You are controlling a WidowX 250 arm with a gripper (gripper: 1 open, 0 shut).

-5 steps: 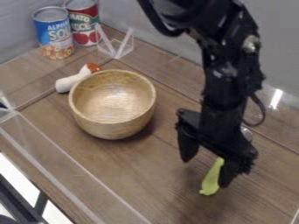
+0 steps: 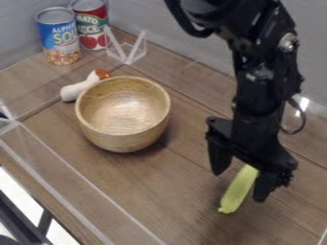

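My black gripper [image 2: 246, 172] is lowered at the right of the table, its fingers open on either side of a pale yellow-green elongated object [image 2: 235, 195] lying on the wood. The far end of that object is hidden behind the gripper.
A wooden bowl [image 2: 122, 116] sits left of the gripper, with a white item with an orange end [image 2: 79, 89] behind it. Two cans, a blue one [image 2: 60, 38] and a red one [image 2: 91, 21], stand at the back left. The front middle of the table [image 2: 128, 191] is clear.
The gripper has shifted slightly about the yellow-green object, which stays in about the same place. Nothing else has visibly moved.
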